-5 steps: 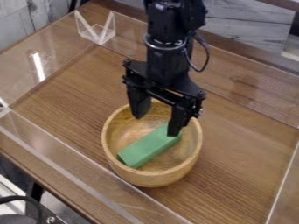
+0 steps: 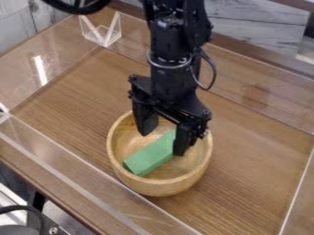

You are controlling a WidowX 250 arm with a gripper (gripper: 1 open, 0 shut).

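The black gripper (image 2: 164, 124) hangs over a round tan bowl (image 2: 161, 183), open, its two fingers spread and reaching down inside the bowl's rim. A green block (image 2: 150, 158) lies on the bowl's floor, slanting from lower left to upper right between and below the fingers; its upper right end is partly hidden near the right finger. Whether the fingers touch it I cannot tell.
The wooden table (image 2: 252, 174) is clear to the right and left of the bowl. A clear plastic holder (image 2: 101, 27) stands at the back left. A black cable (image 2: 25, 213) shows at the lower left.
The gripper has shifted slightly and sits a little lower over the bowl. The bowl and green block look about the same.
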